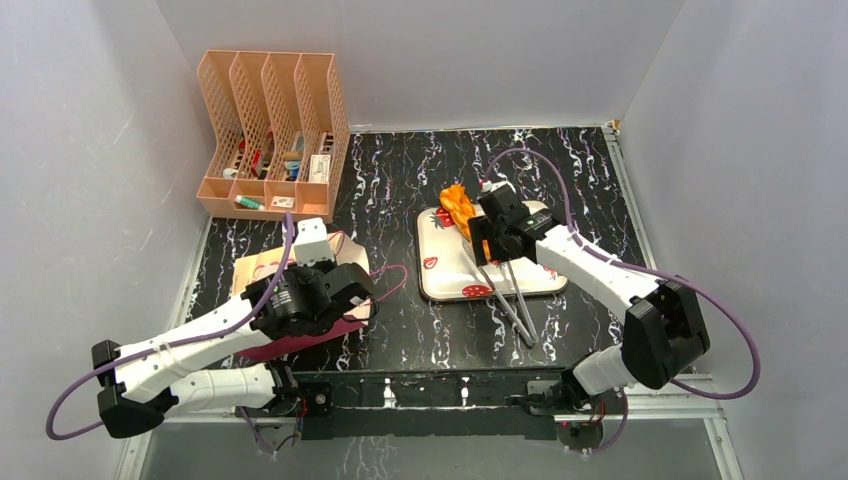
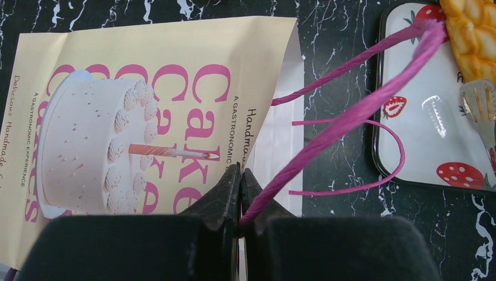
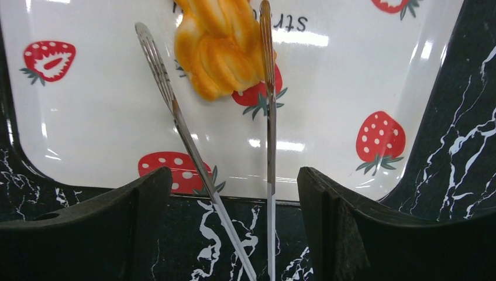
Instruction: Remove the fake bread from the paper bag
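Note:
The braided fake bread (image 1: 458, 206) lies outside the bag, on the white strawberry tray (image 1: 440, 277); in the right wrist view its near end (image 3: 219, 47) shows. Metal tongs (image 3: 271, 140) rest with their tips by the bread and their handles past the tray's front edge. My right gripper is part open above them, fingers apart on either side, gripping nothing. The cream paper bag (image 2: 134, 129), printed with a cake, lies flat at left. My left gripper is shut at its mouth, the bag's thin edge running between the fingertips.
Pink cord handles (image 2: 351, 134) loop from the bag's mouth toward the tray, one passing close by the left fingers. A peach divided organizer (image 1: 270, 140) stands at the back left. Black marbled table is clear between bag and tray.

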